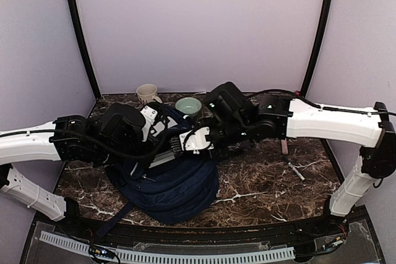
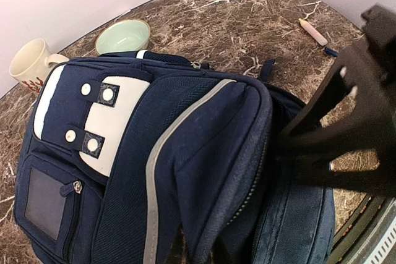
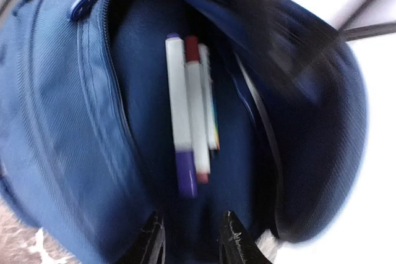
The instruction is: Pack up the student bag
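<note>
The navy backpack (image 1: 176, 196) lies with its main pocket unzipped. My left gripper is shut on the edge of the bag's flap (image 2: 216, 134), holding it up. Inside the pocket, in the right wrist view, rest a purple-ended white marker (image 3: 179, 97), a red-capped marker (image 3: 197, 103) and a thinner white pen (image 3: 210, 97), side by side. My right gripper stands open at the pocket mouth, nothing between its fingers. On the table lie a pink marker (image 2: 314, 32) and a blue-capped pen (image 1: 294, 170), mostly hidden by the right gripper in the left wrist view.
A cream mug (image 1: 147, 93) and a pale green bowl (image 1: 189, 106) stand behind the bag. Both arms crowd together over the bag. The table's front right (image 1: 266, 196) is bare.
</note>
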